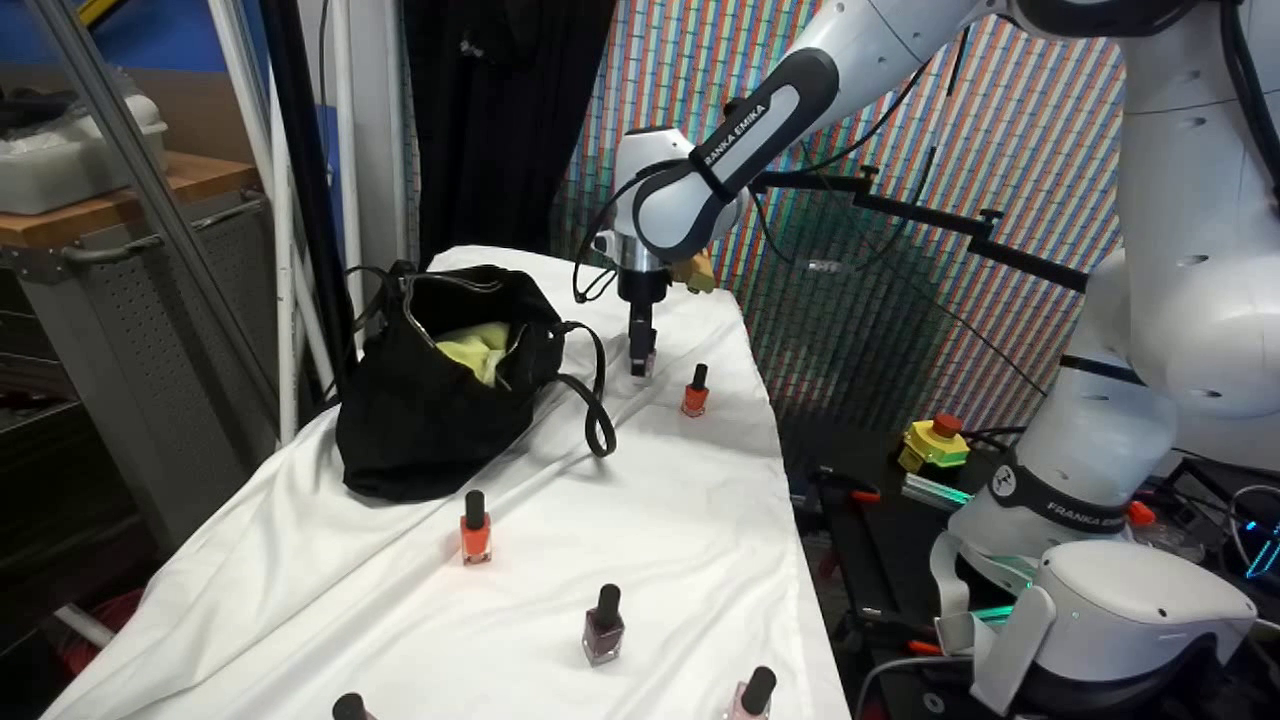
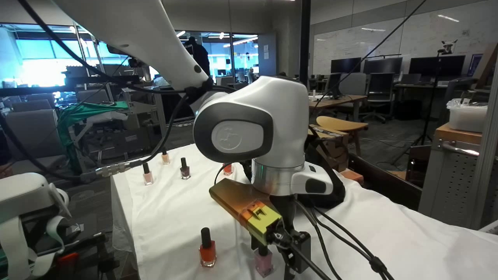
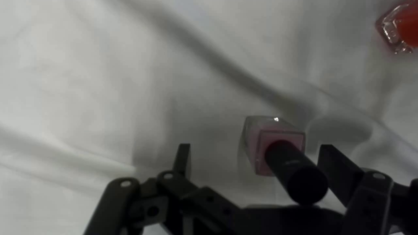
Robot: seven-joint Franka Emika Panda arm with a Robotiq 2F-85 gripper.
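Note:
A pink nail polish bottle (image 3: 274,135) with a black cap stands upright on the white cloth. In the wrist view my gripper is open, and the bottle's cap lies between its fingers, much closer to the right one (image 3: 339,168). Whether cap and finger touch, I cannot tell. From exterior view 1, the gripper (image 1: 643,362) is low over the cloth and hides most of this bottle. In exterior view 2 the pink bottle (image 2: 263,262) shows below the gripper mount.
An orange-red bottle (image 1: 695,392) stands close by. Further along the table are another orange bottle (image 1: 476,530), a dark purple one (image 1: 603,626) and a pale pink one (image 1: 752,696). A black bag (image 1: 438,408) with yellow cloth (image 1: 480,350) inside sits open at the left.

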